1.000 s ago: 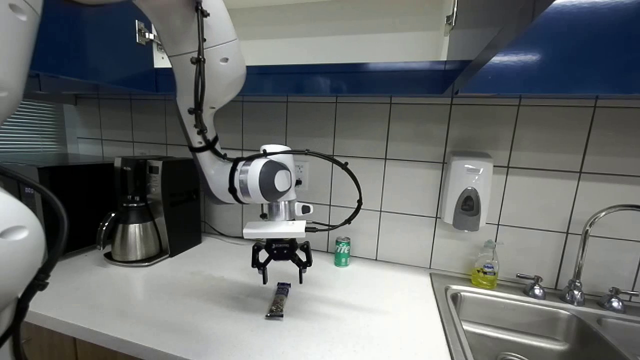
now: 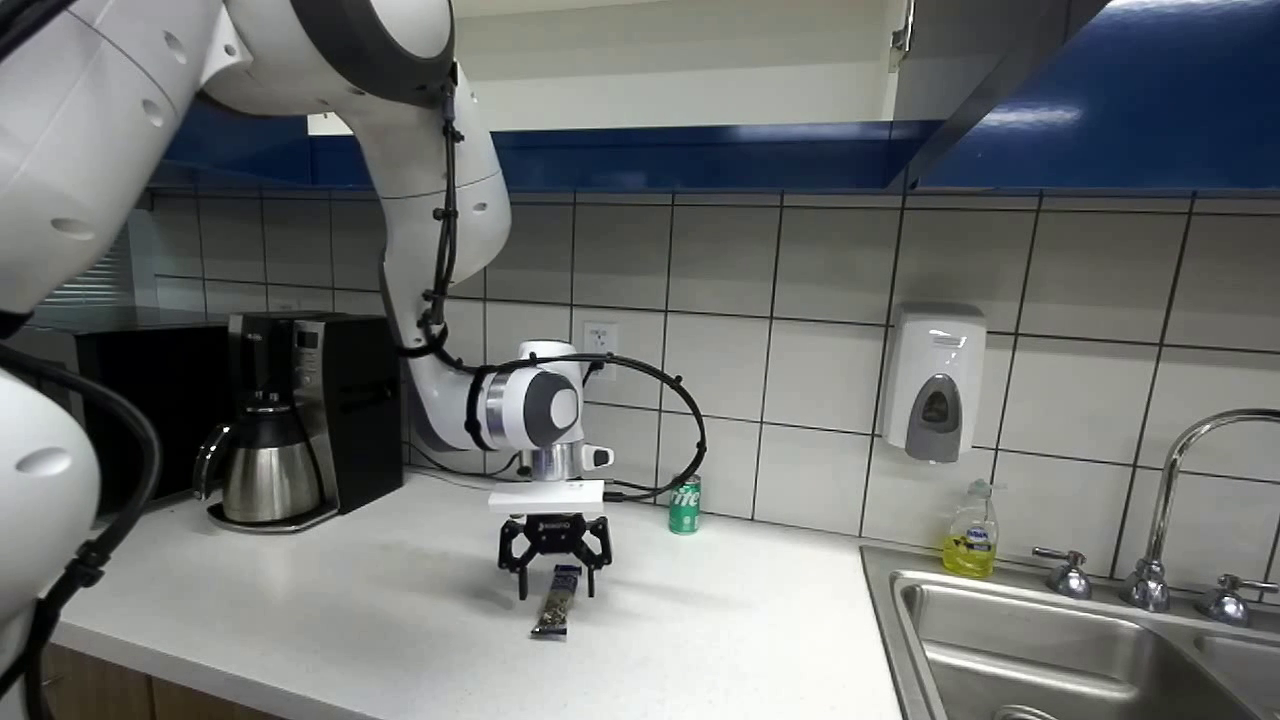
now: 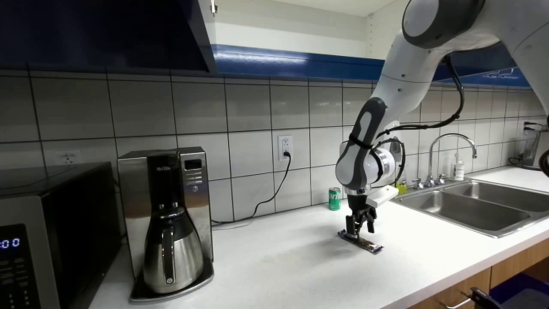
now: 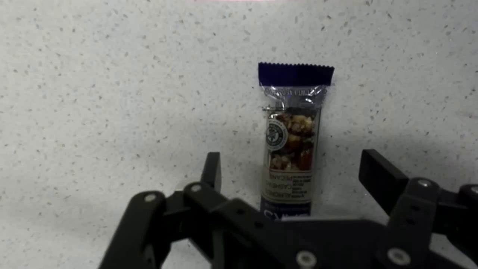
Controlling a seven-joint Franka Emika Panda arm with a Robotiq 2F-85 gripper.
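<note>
A wrapped nut bar [image 4: 293, 143] lies flat on the white counter, its dark blue crimped end toward the top of the wrist view. My gripper is open just above it, one finger on each side and clear space between them and the wrapper. The bar's lower end is hidden behind the gripper's body in that view. From the first exterior view, the bar [image 2: 555, 602] reaches forward from beneath the gripper [image 2: 557, 583]. In the second exterior view, the gripper [image 3: 360, 226] stands low over the bar [image 3: 366, 244].
Behind the gripper, near the tiled wall, stands a green can [image 2: 684, 505]. A coffee maker [image 3: 170, 221] and a microwave [image 3: 56, 231] occupy one end of the counter. The sink [image 2: 1044, 648] and a soap bottle [image 2: 970, 534] are at the other. Counter around the bar is clear.
My gripper has come down and shifted slightly left in the first exterior view, nearer to the bar. It has stayed open, and the bar lies where it was.
</note>
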